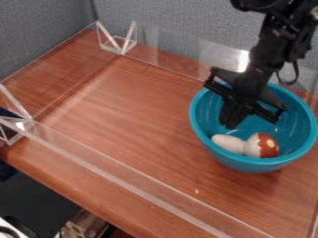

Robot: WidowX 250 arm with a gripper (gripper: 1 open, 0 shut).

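Note:
A turquoise bowl (205,130) sits on the right of the wooden table. In it, toward the front, lies a toy mushroom with a white stem (229,143) and a red-and-white cap. The black gripper (231,119) reaches down from the top right into the back left of the bowl, its tip above and behind the toy mushroom. It is shut, with nothing seen held; its tip is dark and hard to make out.
Clear plastic panels with white corner brackets (115,37) edge the wooden table (112,121). The table's left and middle are bare. A dark gap with items lies beyond the front left edge.

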